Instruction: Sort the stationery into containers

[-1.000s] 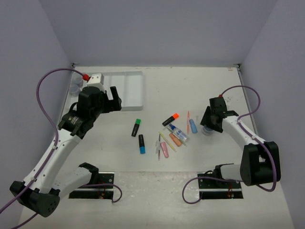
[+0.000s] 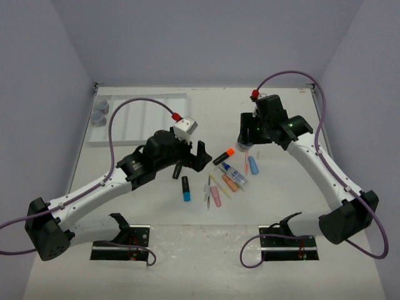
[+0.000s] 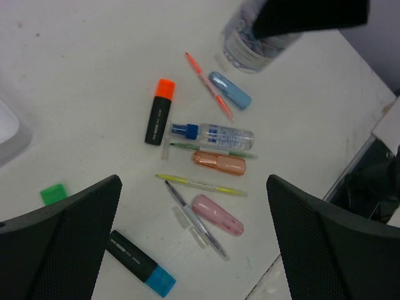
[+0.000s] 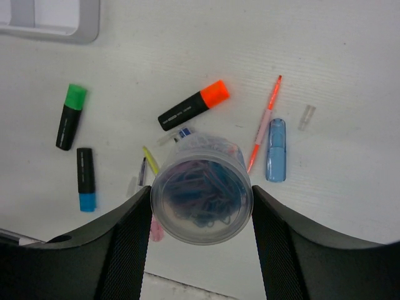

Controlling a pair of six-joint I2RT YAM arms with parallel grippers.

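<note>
My right gripper is shut on a round clear container (image 4: 201, 215) holding what look like paper clips, up above the table. My left gripper (image 2: 199, 157) stands open over the loose stationery, nothing between its fingers. Below in the left wrist view lie an orange-capped highlighter (image 3: 160, 114), a clear blue-capped bottle (image 3: 215, 135), an orange piece (image 3: 219, 162), a pink piece (image 3: 217, 214), a blue piece (image 3: 230, 90) and several thin pens. A blue-tipped highlighter (image 4: 86, 179) and a green-tipped one (image 4: 70, 117) lie apart to the left.
At the back left stands a white divided tray (image 2: 182, 119). Its left part holds clear cups (image 2: 98, 117). The back middle and the right of the table are free. Both arms reach inward, their grippers fairly near each other.
My right gripper has carried the clear container left and toward the back. My left gripper has swung from beside the tray to the right and forward, over the stationery.
</note>
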